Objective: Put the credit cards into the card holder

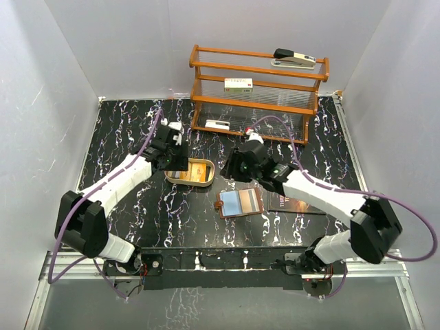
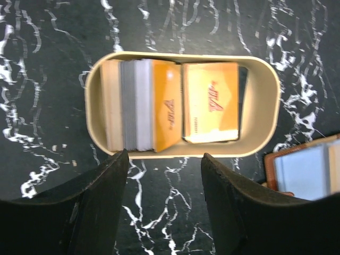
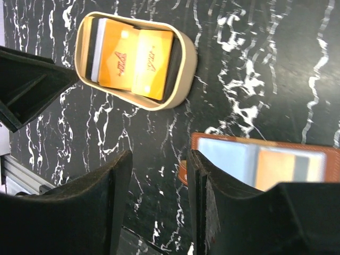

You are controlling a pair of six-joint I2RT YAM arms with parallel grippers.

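Note:
In the left wrist view a beige oval tray point(image 2: 257, 143) holds several cards on edge at its left and orange-faced cards point(image 2: 212, 103) leaning at its right. My left gripper hangs above the tray's near edge, its fingers apart and nothing between them. The brown card holder point(image 1: 240, 203) lies open in the middle of the table, with a blue card point(image 3: 228, 158) and tan and grey ones showing in it. Over the area between tray and holder is my right gripper, also open and empty, the holder partly behind one of its fingers.
A wooden rack point(image 1: 258, 103) with a stapler point(image 1: 293, 58) and a small box point(image 1: 238, 84) stands at the back. A dark book point(image 1: 295, 204) lies right of the holder, partly under the right arm. The table's left front is clear.

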